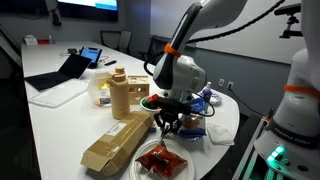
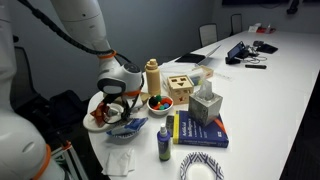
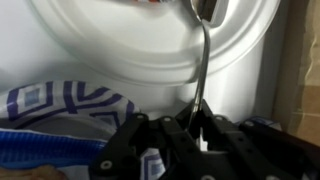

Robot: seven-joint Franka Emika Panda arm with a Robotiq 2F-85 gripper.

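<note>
In the wrist view my gripper is shut on the handle of a thin silver utensil (image 3: 204, 65). The utensil reaches over the white plate (image 3: 110, 55), its far end near the top edge of that view; what kind of head it has is hard to tell. Exterior view 1 shows my gripper (image 1: 168, 131) low, just beyond a red packet-like item (image 1: 160, 160) that lies on the plate (image 1: 187, 172). Whether the utensil touches that item cannot be told.
A blue-and-white patterned bowl (image 3: 75, 100) with something blue in it sits close beside the plate. An open cardboard box (image 1: 115, 145) lies along its other side. A tan bottle (image 2: 152, 80), a bowl of colourful things (image 2: 158, 103) and a tissue box (image 2: 205, 105) stand farther off.
</note>
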